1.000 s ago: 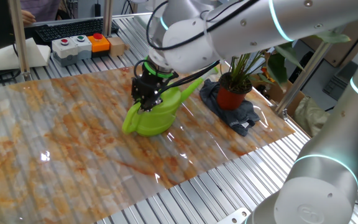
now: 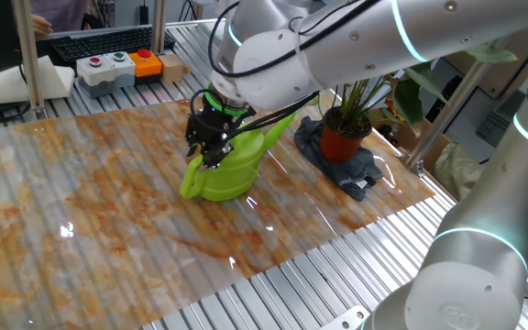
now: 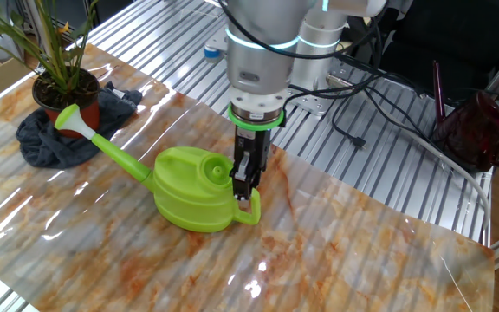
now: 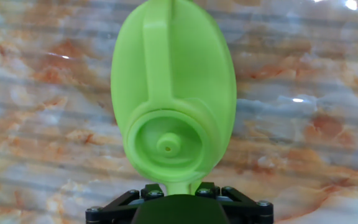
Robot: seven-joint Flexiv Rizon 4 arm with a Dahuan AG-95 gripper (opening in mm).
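Observation:
A lime-green watering can (image 3: 184, 192) stands upright on the marbled sheet (image 3: 345, 251), its spout (image 3: 121, 158) pointing toward the potted plant. My gripper (image 3: 245, 204) points down at the can's rear, by the loop handle (image 3: 255, 208). From the wrist, the round filling opening (image 4: 168, 147) and the top bridge (image 4: 158, 59) are seen from above. Black fingers (image 4: 152, 190) lie on either side of the green handle's upper part (image 4: 179, 186), close to it. Whether they press on it cannot be told, as the gripper body covers the lower part.
A potted plant (image 2: 340, 145) sits on a dark cloth (image 2: 360, 172) near the spout. Button boxes (image 2: 106, 73) stand at the back left. A dark red watering can (image 3: 476, 130) is off the sheet. The sheet's left half is clear in exterior view 1.
In exterior view 1, the wrist and upper gripper have shifted slightly left, and the arm's tilt differs a little. The can's body stays in about the same place.

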